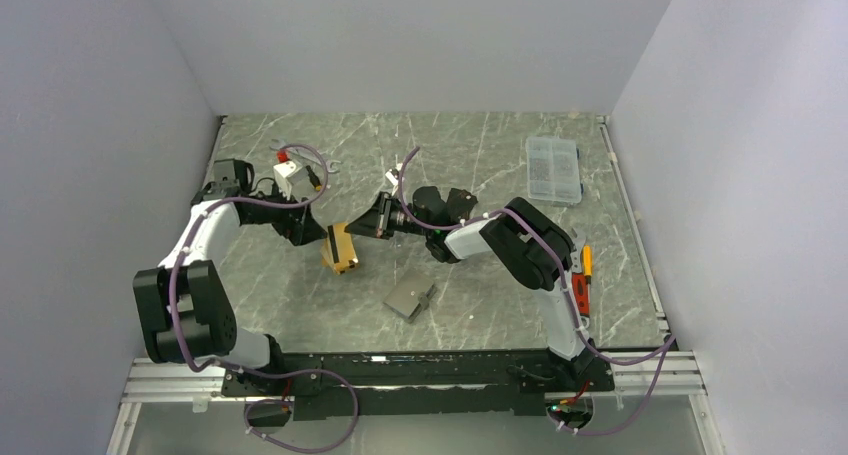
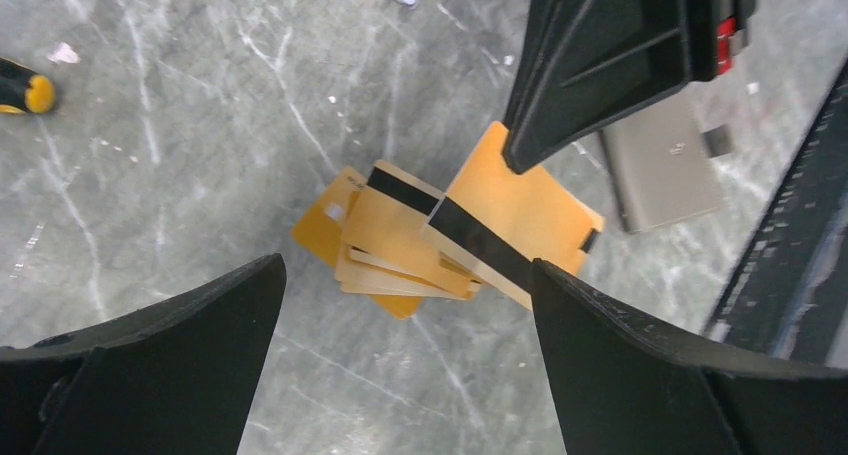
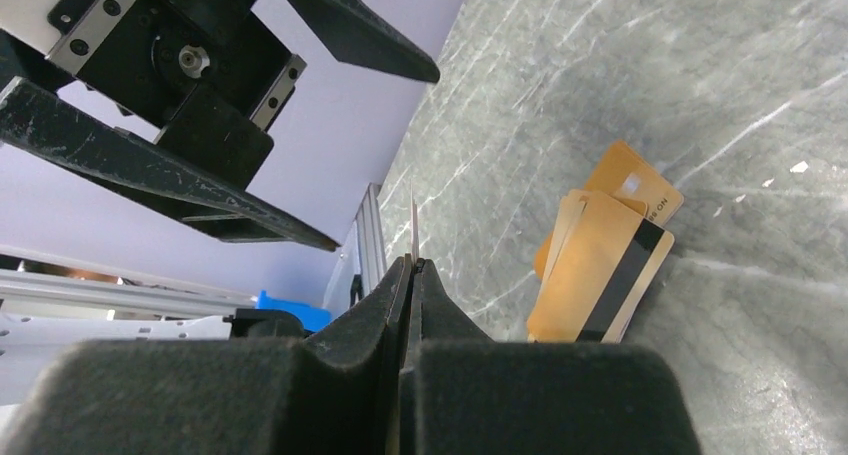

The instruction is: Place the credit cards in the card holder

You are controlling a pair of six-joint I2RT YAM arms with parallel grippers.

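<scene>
My right gripper (image 1: 351, 228) is shut on one gold card (image 2: 520, 220) with a black stripe. In the right wrist view that card (image 3: 414, 227) shows edge-on, as a thin line rising from the fingertips. Below and beside it, several loose gold cards lie fanned on the table, also seen as a pile (image 3: 595, 260) in the right wrist view. My left gripper stands open to the left of the held card, nothing gripped, its fingers framing the pile from above. The grey card holder (image 1: 409, 295) lies flat, front right of the cards.
A wrench (image 1: 330, 163) and a screwdriver (image 1: 313, 178) lie behind the left arm. At the back right is a clear divided box (image 1: 553, 169); red and yellow tools (image 1: 584, 280) lie along the right edge. The table around the card holder is clear.
</scene>
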